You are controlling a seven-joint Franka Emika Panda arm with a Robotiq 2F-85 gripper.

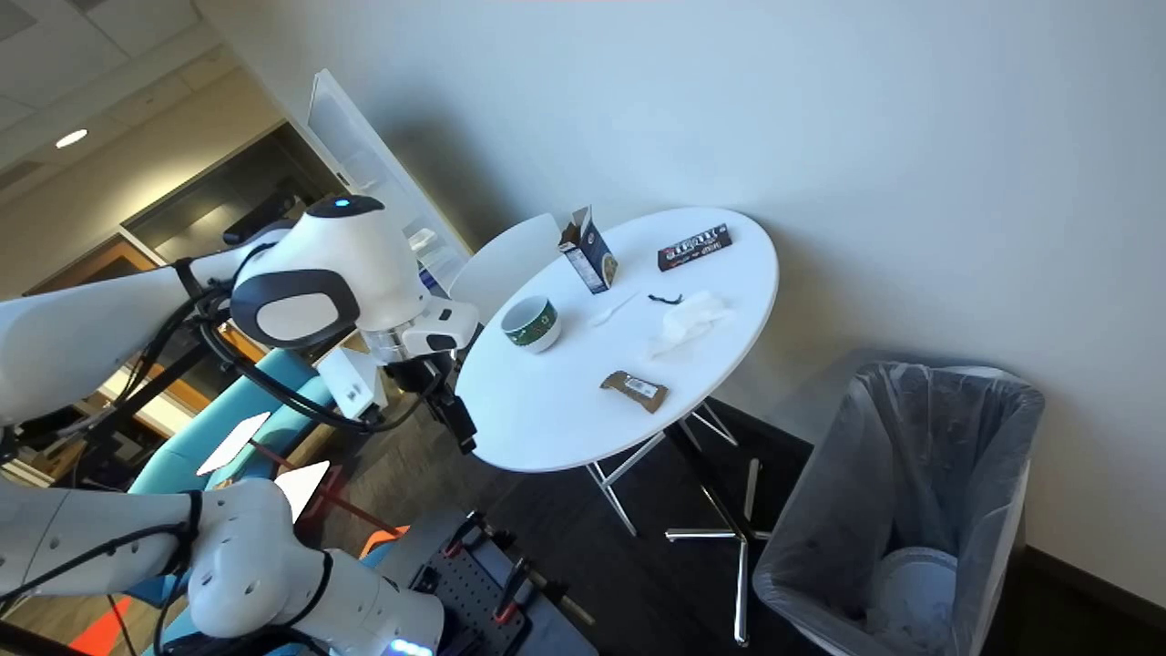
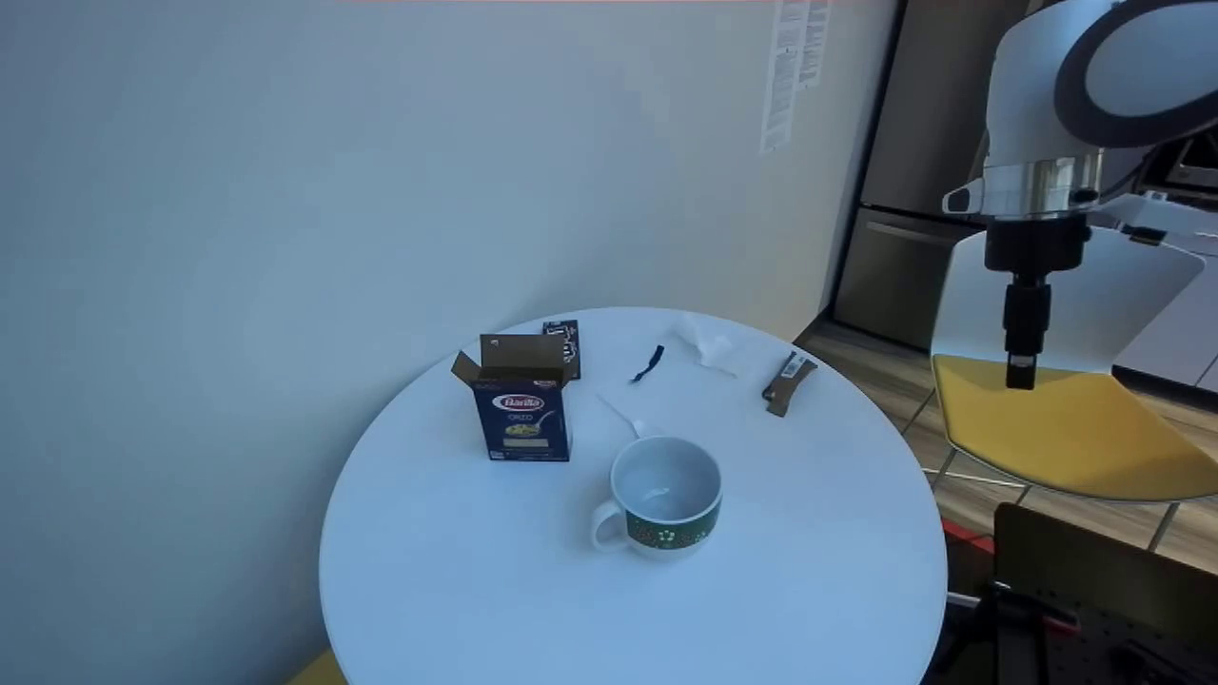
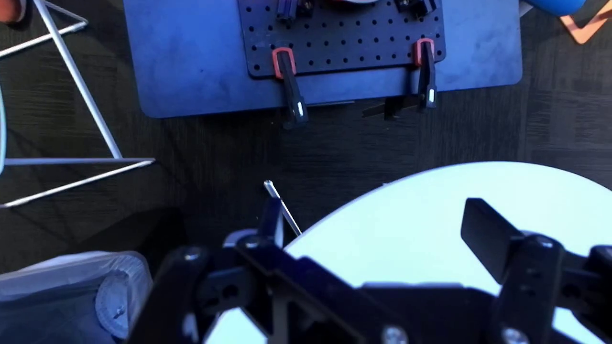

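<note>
My gripper is open, its black fingers wide apart with nothing between them. In the first exterior view it hangs at the near left edge of the round white table. On that table are a white mug with a green band, an open blue Barilla box, a brown wrapper, a dark candy packet, a crumpled white tissue, a small black strip and a white plastic spoon. All of them lie apart from the gripper.
A lined trash bin stands on the floor to the right of the table. The arm's base plate with clamps is below the gripper. A chair with a yellow seat sits behind the arm. The table's near part is bare.
</note>
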